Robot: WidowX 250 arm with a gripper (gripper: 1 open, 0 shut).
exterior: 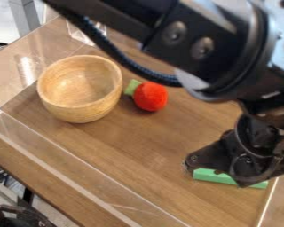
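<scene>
My black gripper (233,161) is low at the right, directly over a green block (213,176) and covering much of it. Whether the fingers are open or shut, or touch the block, is hard to tell from this angle. A wooden bowl (79,102) sits at the upper left. Beside it lies a red round toy (151,97) with a green top.
The wooden table (109,160) is bordered by clear acrylic strips. Its middle and lower left are bare. The arm fills the upper right of the view.
</scene>
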